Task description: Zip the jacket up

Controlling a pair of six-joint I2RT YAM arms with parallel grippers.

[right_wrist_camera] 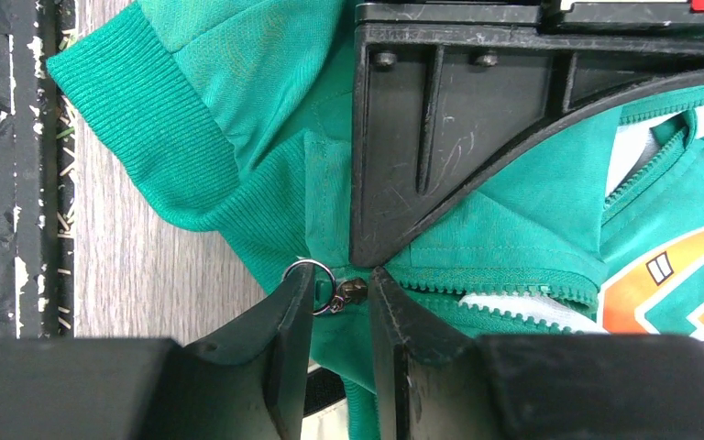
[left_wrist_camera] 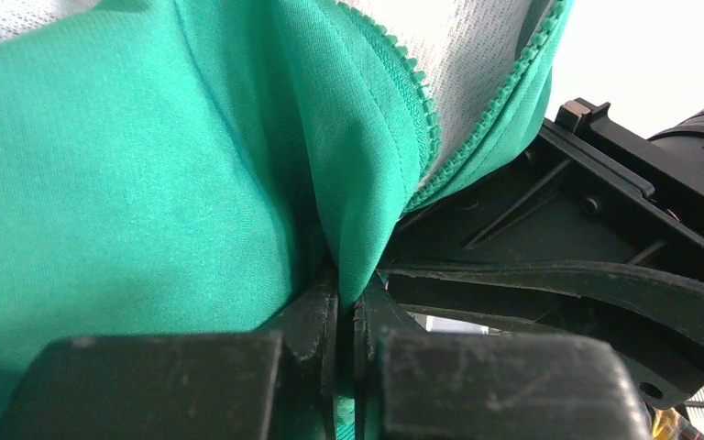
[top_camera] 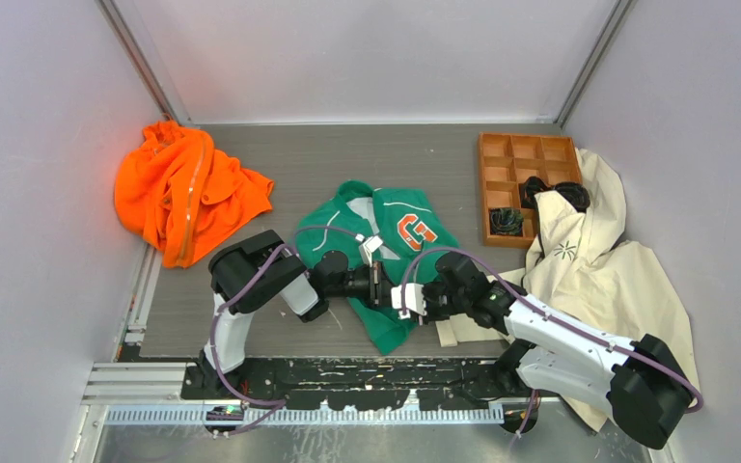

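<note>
The green jacket point(top_camera: 386, 217) lies partly open in the middle of the table, its orange-and-white letter on the right chest and both arms over its lower part. My left gripper is shut on a narrow fold of green fabric, with zipper teeth point(left_wrist_camera: 422, 101) just above it in the left wrist view. My right gripper is low at the jacket's hem, shut on the zipper slider point(right_wrist_camera: 353, 291) with its metal ring pull, close below a black finger of the other gripper.
An orange garment point(top_camera: 183, 193) lies at the left. A wooden compartment tray point(top_camera: 497, 164) with dark bundles stands at the back right, and a cream garment point(top_camera: 627, 280) covers the right side. The table behind the jacket is clear.
</note>
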